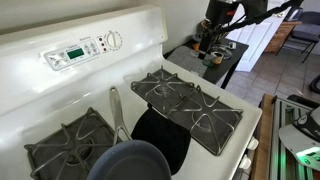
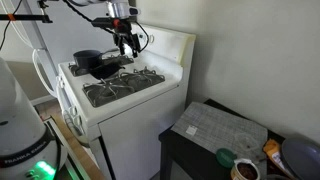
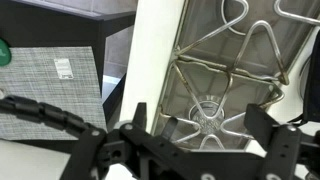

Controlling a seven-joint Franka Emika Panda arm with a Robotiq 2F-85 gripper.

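Observation:
My gripper (image 1: pixel 206 58) hangs high above the right side of the white stove (image 2: pixel 150 103), fingers apart and nothing between them. From the wrist, the gripper looks down on a metal burner grate (image 3: pixel 207 75) and the stove's right edge. A dark pan (image 1: pixel 130 162) with a grey handle sits on the front left of the cooktop; exterior view 2 shows it as a deep dark pan (image 2: pixel 88 58). Beside it lies a flat black piece (image 1: pixel 162 137), perhaps a cloth or pad; only its edge (image 3: pixel 313 92) shows in the wrist view.
Right of the stove stands a dark table (image 2: pixel 190 158) with a grey woven mat (image 2: pixel 217 128), a green item (image 2: pixel 225 157), a cup (image 2: pixel 244 170) and a dark round pan (image 2: pixel 301 156). A gap separates stove and table. The right burner grates (image 1: pixel 207 119) are bare.

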